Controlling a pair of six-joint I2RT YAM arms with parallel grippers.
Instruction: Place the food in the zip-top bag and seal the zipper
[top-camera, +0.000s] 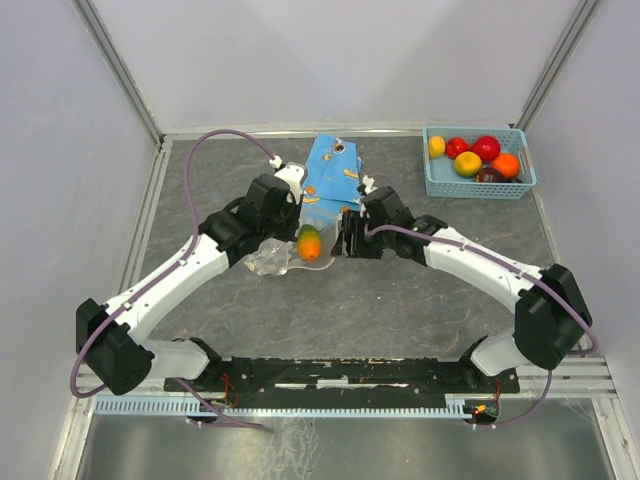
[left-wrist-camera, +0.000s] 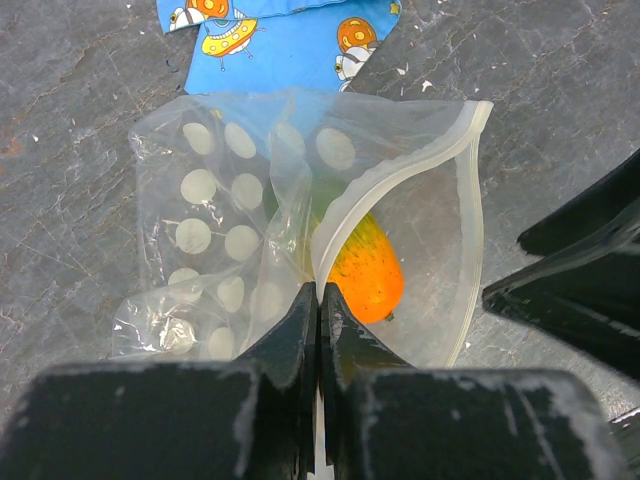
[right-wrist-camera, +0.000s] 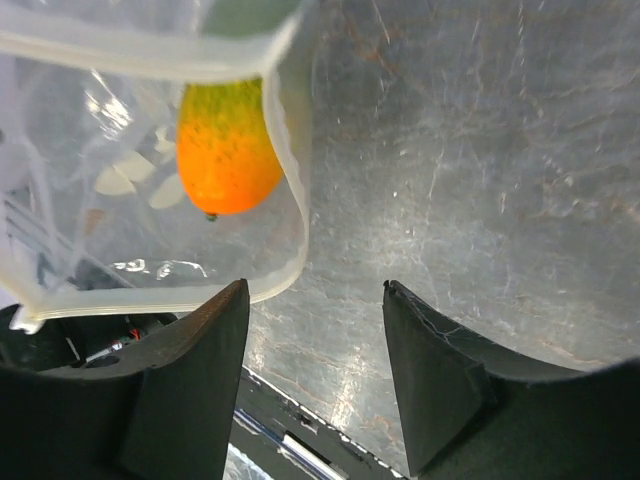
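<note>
An orange-and-green mango (left-wrist-camera: 366, 270) lies inside the clear zip top bag (left-wrist-camera: 215, 215), whose mouth gapes around it. The left gripper is shut on the bag's zipper edge. To the right of the mouth, my right gripper stands part open, with nothing between its fingers. In the right wrist view the bag's rim (right-wrist-camera: 275, 287) passes close to the left finger; whether they touch I cannot tell. From above, the mango (top-camera: 309, 243) shows between the two grippers.
A blue patterned cloth (top-camera: 332, 168) lies behind the bag. At the back right stands a light blue basket (top-camera: 480, 190) with several fruits and vegetables. Grey tabletop in front of the bag is clear.
</note>
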